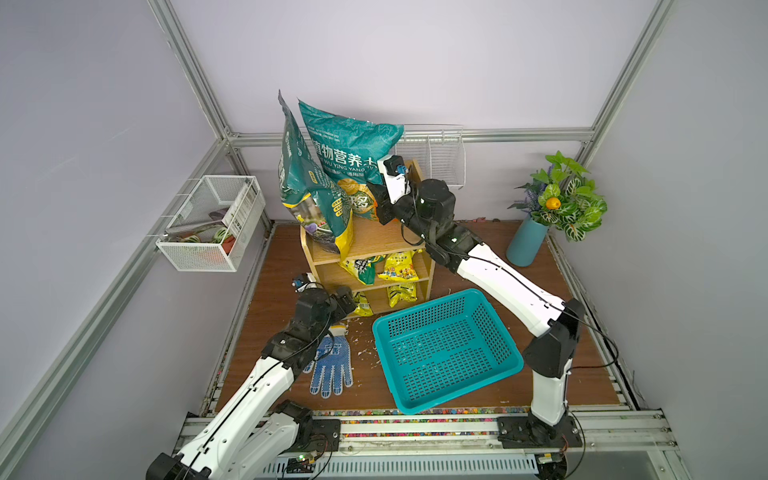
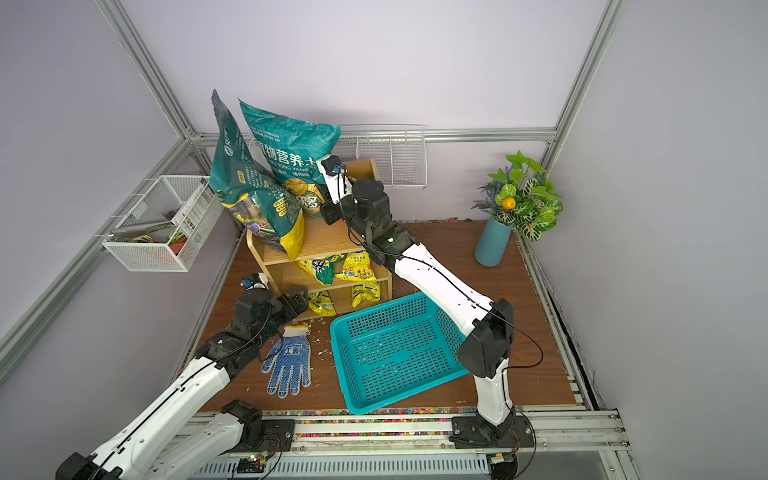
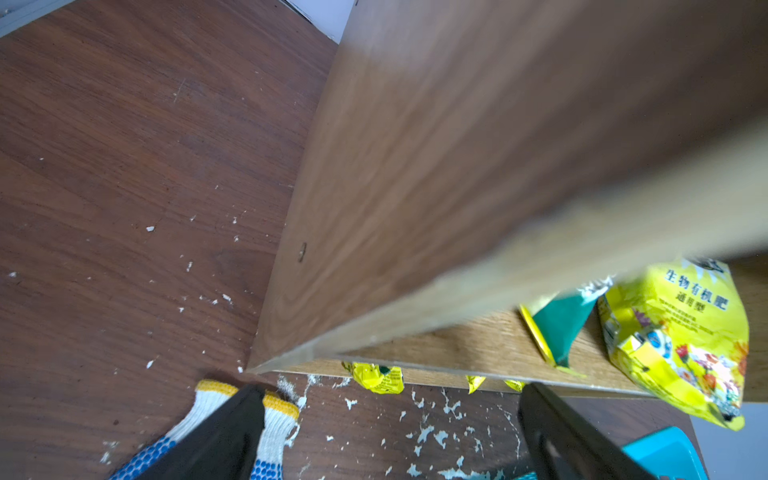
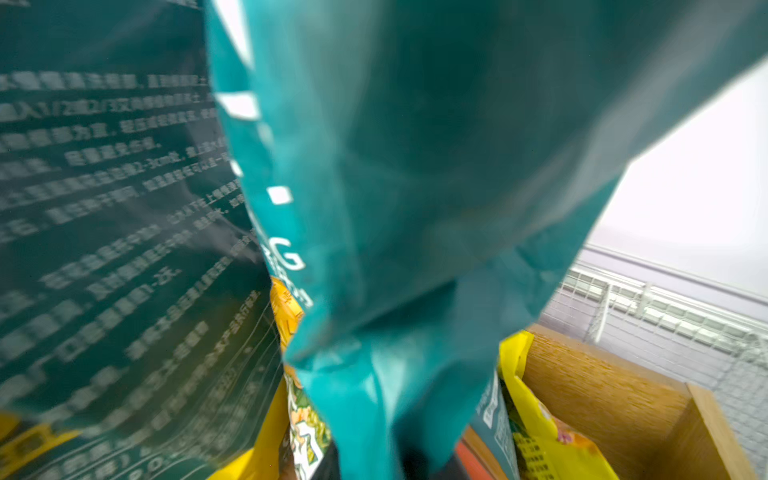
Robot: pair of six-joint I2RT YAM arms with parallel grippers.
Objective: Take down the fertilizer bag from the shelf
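Observation:
A big teal bag with white lettering and a yellow lower part stands at the back of the wooden shelf's top. My right gripper is shut on this bag's right side, and gathered teal film runs down between its fingers. In the top left view, the bag's upper right corner sticks out above that wrist. A dark green bag leans in front and to the left. Low at the shelf's front left corner, my left gripper stands open with nothing between its fingers.
Small yellow bags lie on the lower boards of the wooden shelf. A teal basket sits empty before it, right of a blue glove. A vase of plants stands right; white wire baskets hang left and behind.

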